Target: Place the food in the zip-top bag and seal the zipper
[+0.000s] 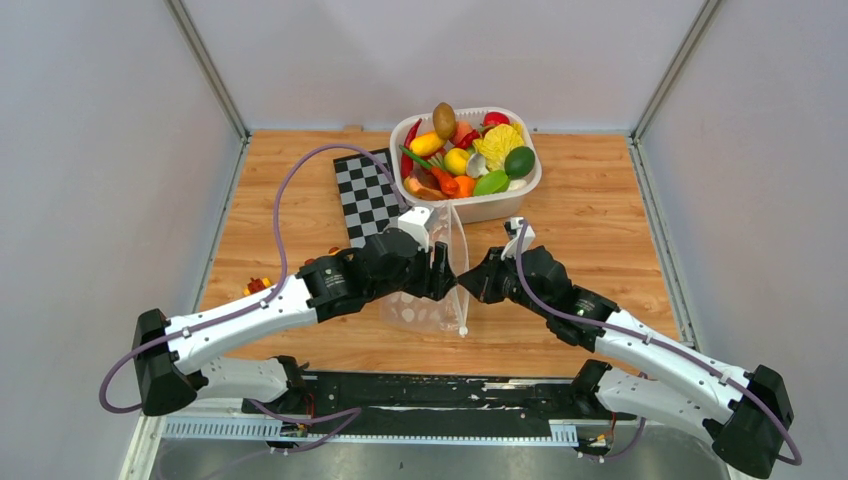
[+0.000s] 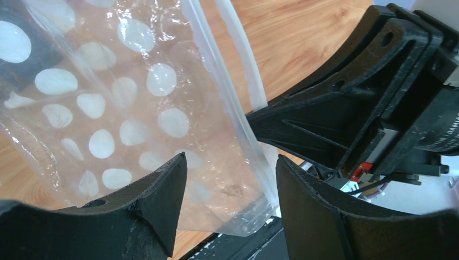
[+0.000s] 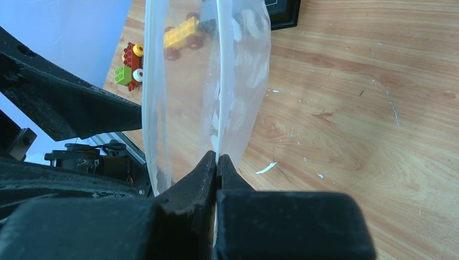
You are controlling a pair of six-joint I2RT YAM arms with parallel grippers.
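The clear zip top bag [image 1: 418,314], printed with white dots, stands at mid-table between the two arms. My right gripper is shut on one lip of its mouth. The other lip [image 3: 145,116] runs apart from that one, so the mouth gapes. In the left wrist view my left gripper is open, its fingers apart on either side of the near lip of the bag [image 2: 227,103], which passes close to the right-hand finger [image 2: 303,200]. Assorted food [image 1: 457,160] fills a white basket [image 1: 500,208] at the back.
A black-and-white checkered board [image 1: 362,196] lies left of the basket. Small toy-brick pieces [image 1: 257,286] rest on the table at left, partly behind the left arm. The table's right side [image 1: 600,240] is clear wood.
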